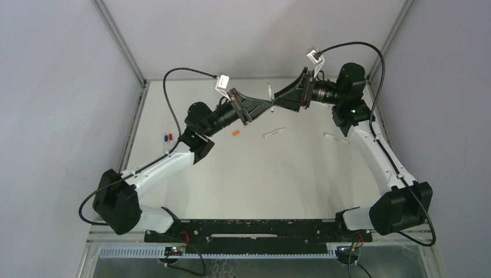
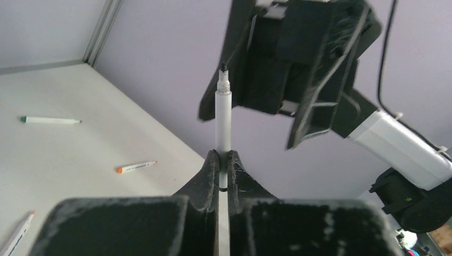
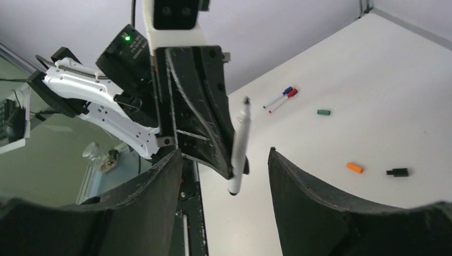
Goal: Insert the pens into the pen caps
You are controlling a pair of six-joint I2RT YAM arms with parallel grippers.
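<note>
An upright white pen with a dark tip at its top is held by my shut left gripper, high over the middle of the table. My right gripper stands open beside it, the pen showing between its fingers in the right wrist view, apparently not gripped. Loose caps lie on the table: orange, black, green. Pens with orange ends lie centre and right; red and blue pens lie at the left; a green-ended pen shows in the left wrist view.
The table is clear across its front half. Walls stand at the back and both sides. The two arms meet above the back middle of the table, their grippers very close together.
</note>
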